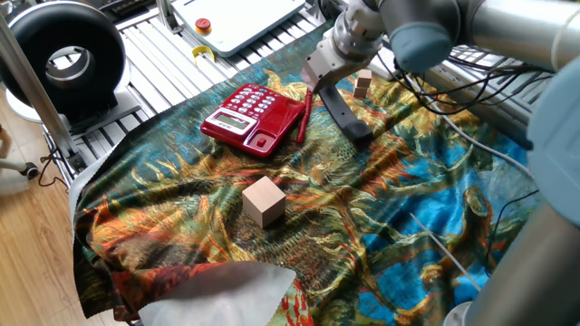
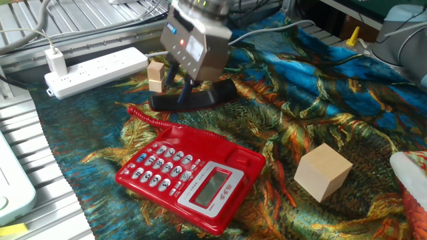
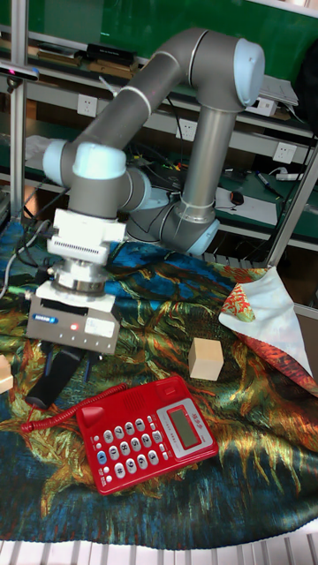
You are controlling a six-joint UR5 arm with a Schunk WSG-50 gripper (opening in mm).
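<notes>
The black telephone handset (image 2: 203, 99) lies on the patterned cloth behind the red telephone (image 2: 193, 177), off its cradle and joined to it by a red coiled cord (image 2: 148, 118). My gripper (image 2: 179, 88) is low over the handset, pointing down. Its two dark fingers stand apart, with cloth showing between them; the nearer fingertip meets or overlaps the handset. Whether the handset is touched on both sides is hidden. From exterior view 1, the gripper body covers the handset's far end (image 1: 331, 93). In exterior view 3 the handset (image 3: 54, 379) shows below the gripper body.
A small wooden block (image 2: 156, 77) stands close behind the gripper, near a white power strip (image 2: 100, 72). A larger wooden cube (image 1: 264, 201) sits on open cloth. Loose cables (image 1: 453, 100) run along the arm side. Part of the cloth's edge is folded over (image 1: 217, 294).
</notes>
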